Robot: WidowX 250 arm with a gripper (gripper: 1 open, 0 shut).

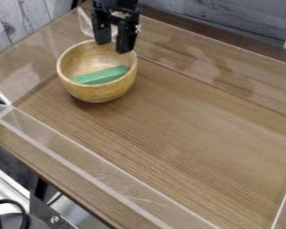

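Observation:
A wooden bowl (97, 87) sits on the table at the upper left, a green elongated object (101, 76) lying inside it. My gripper (114, 38), dark and partly cut off by the top edge, is over the back rim of the bowl, open. Whether it touches the rim is hard to tell.
The wooden table (181, 152) is clear to the right of and in front of the bowl. Cables and a black object lie at the lower left edge.

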